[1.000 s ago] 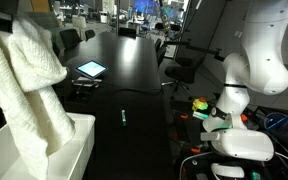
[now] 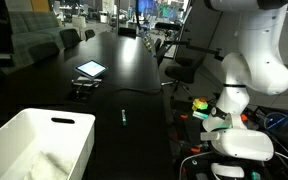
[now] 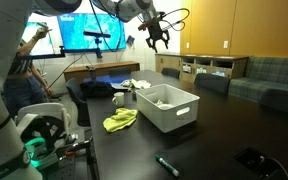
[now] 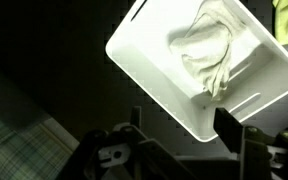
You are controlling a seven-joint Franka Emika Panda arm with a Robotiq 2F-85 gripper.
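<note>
A white cloth (image 4: 206, 45) lies crumpled on the floor of the white bin (image 4: 164, 85) in the wrist view. My gripper is above the bin's near side, its fingers part open and nothing between them. Exterior view 1 shows the same cloth (image 2: 50, 166) low inside the bin (image 2: 74, 118), with a dark part of the gripper at the upper left edge. From exterior view 2, the bin (image 3: 167, 118) stands upright on the table, and a little of the cloth (image 3: 164, 96) shows over its rim.
A yellow cloth (image 3: 120, 120) lies beside the bin. A small dark green marker (image 3: 167, 164) is on the black table, with clear surface around it. Farther back in exterior view 1 lies a tablet with a bright screen (image 2: 91, 69).
Earlier the white cloth hung from the gripper over the bin. It has dropped down into the bin, and the gripper is now free of it.
</note>
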